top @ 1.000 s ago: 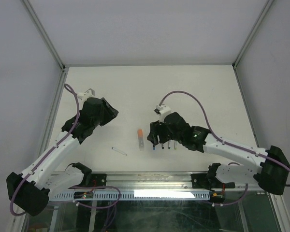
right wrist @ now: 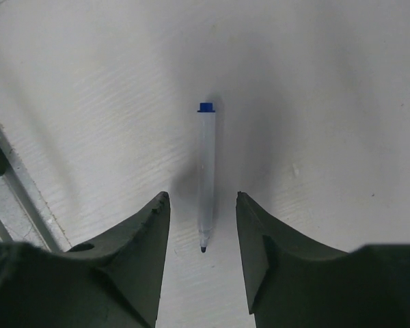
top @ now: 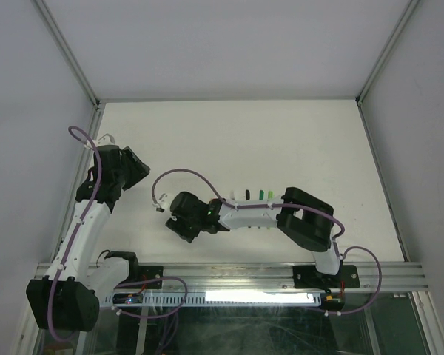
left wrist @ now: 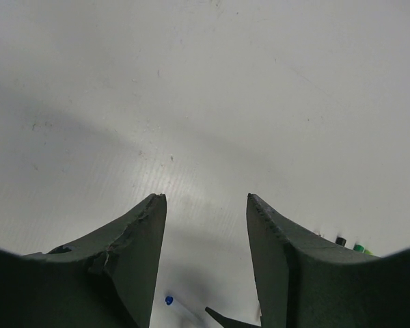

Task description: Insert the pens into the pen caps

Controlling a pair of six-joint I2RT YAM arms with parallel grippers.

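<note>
A single pen point(right wrist: 206, 157) with a clear body, a blue end and a small dark tip lies on the table in the right wrist view. My right gripper is open above it; the pen shows between the fingers but is not held. From above, the right gripper point(top: 182, 231) covers this pen. My left gripper stands open over bare table, nothing between its fingers; the pen's blue end point(left wrist: 169, 300) shows below in its view. Behind the right arm, a row of pens shows only its ends, with a dark one point(top: 247, 195) and a green one point(top: 261, 195).
The right forearm point(top: 251, 214) stretches across the front of the table and hides most of the row. Bare white table point(top: 237, 140) fills the back and middle. A metal rail point(top: 222, 274) runs along the front edge.
My right gripper has swung left from the row of pens to the lone pen. The left arm has drawn back to the left. An orange-ended piece seen about a second ago is now hidden.
</note>
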